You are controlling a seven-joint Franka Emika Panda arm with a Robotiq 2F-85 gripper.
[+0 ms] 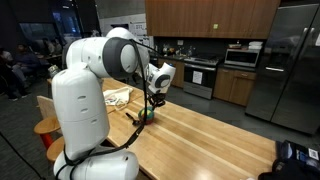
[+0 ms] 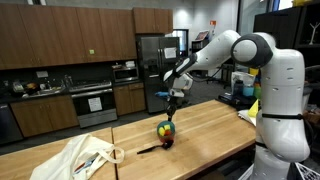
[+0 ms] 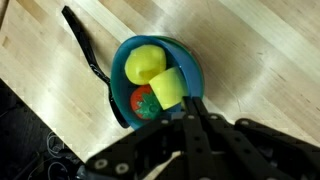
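A blue bowl (image 3: 186, 57) holds a yellow lemon-like fruit (image 3: 145, 64), a yellow block (image 3: 168, 88) and a red strawberry-like piece (image 3: 145, 102). The same bowl (image 2: 161, 127) stands on the table in exterior view 2, with a reddish patch below its rim. My gripper is shut at the bowl's edge, beside the yellow block. Nothing shows between its fingers; whether they touch the rim I cannot tell. From the side, the gripper (image 1: 156, 101) hangs low by the bowl (image 1: 149, 113).
A black-handled utensil (image 3: 91, 58) lies left of the bowl. White cloth (image 2: 86, 157) covers part of the table at the left in exterior view 2. Bare wooden table (image 1: 215, 145) stretches to the right in exterior view 1.
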